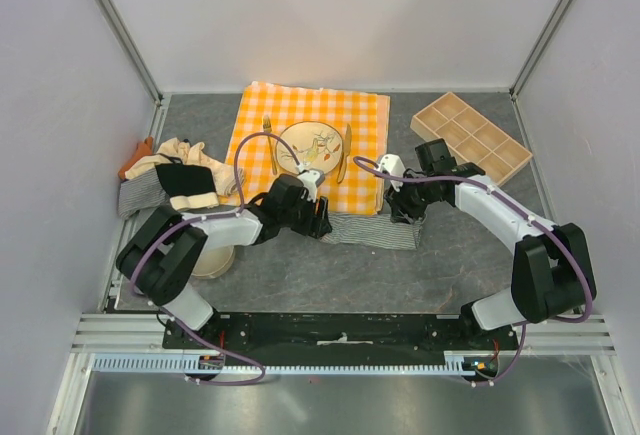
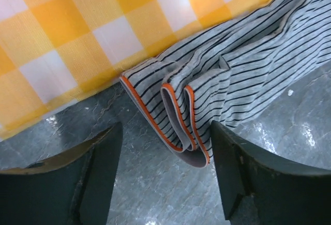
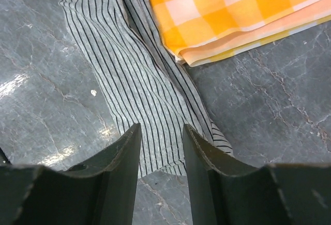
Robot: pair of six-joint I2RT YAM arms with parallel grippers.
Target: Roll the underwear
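Note:
The underwear is a long folded strip of grey cloth with black stripes [image 1: 375, 233], lying flat on the dark marbled surface just below the checkered cloth. At its left end, layered folds edged in orange [image 2: 194, 119] show in the left wrist view. My left gripper is partly open around that end, its right finger touching or nearly touching the folds. Over the strip's right end [image 3: 150, 126] my right gripper stands partly open; whether its fingertips touch the fabric I cannot tell.
Above the strip lies an orange checkered cloth [image 1: 352, 192] with a plate [image 1: 309, 147], a fork [image 1: 268, 135] and a knife [image 1: 346, 147]. A compartment tray [image 1: 472, 136] sits back right, a clothes pile [image 1: 185, 190] at left. The front surface is clear except for a round container at the left, partly under my left arm.

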